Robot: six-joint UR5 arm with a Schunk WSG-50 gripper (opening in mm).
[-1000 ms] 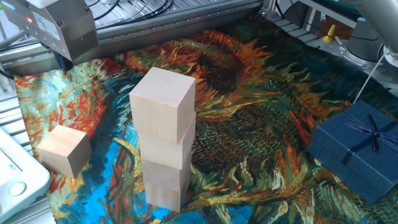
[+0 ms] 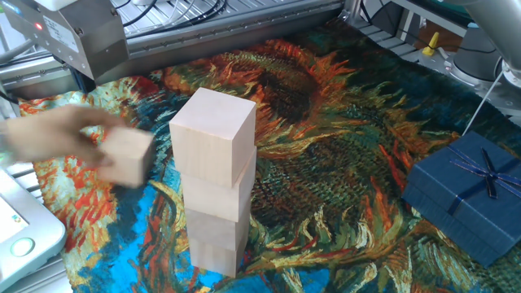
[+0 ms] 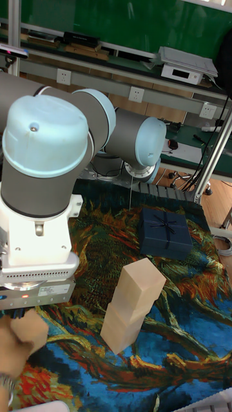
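Observation:
Several pale wooden cubes form a tower (image 2: pixel 213 134) on the patterned cloth; its top cube sits slightly askew. Left of it, a person's hand (image 2: pixel 49 134) grips a loose wooden cube (image 2: pixel 129 159), blurred by motion. My gripper (image 2: pixel 83 80) hangs at the top left in exterior view 2, apart from the tower. Only a dark part of its fingers shows below the metal body, so how the fingers stand is unclear. In exterior view 3 the hand (image 3: pixel 13 350) and held cube (image 3: pixel 31 328) are just below the gripper body, partly covering that area.
A dark blue gift box (image 2: pixel 468 191) with a ribbon lies at the right. A white device (image 2: pixel 28 236) with a green button stands at the left edge. The cloth (image 2: pixel 326 163) between tower and box is clear. Metal rails (image 2: pixel 228 41) border the back.
A person's hand has come in from the left, taken hold of the loose cube and moved it right and upward in the view. The tower, the box and my gripper have stayed still.

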